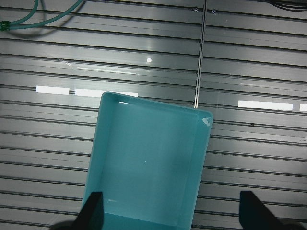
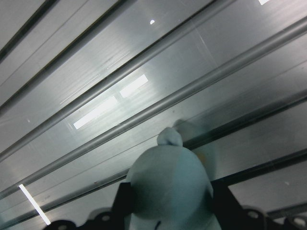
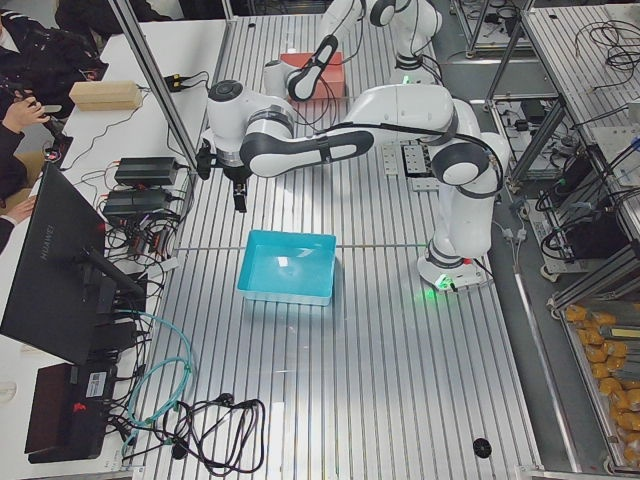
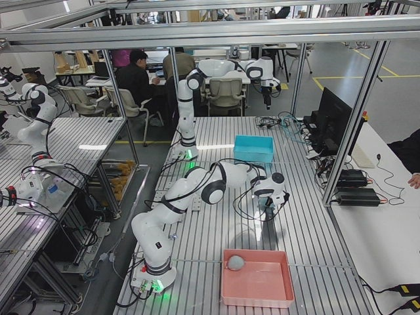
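Observation:
My left gripper point(image 3: 239, 195) hangs open above the teal bin point(image 3: 287, 264), nothing between its fingers; the left wrist view looks down on the bin point(image 1: 146, 163), which shows empty. In the right wrist view my right gripper is shut on a pale grey-green pouch point(image 2: 168, 177) with a small knob, over the ribbed table point(image 2: 96, 72). In the camera right view that arm reaches over the middle of the table, short of the pink bin point(image 4: 256, 285), which holds a round grey object point(image 4: 235, 262).
A monitor point(image 3: 55, 260) and electronics line the left desk. Loose cables point(image 3: 230, 430) lie at the table's near left. The near table area right of the cables is clear.

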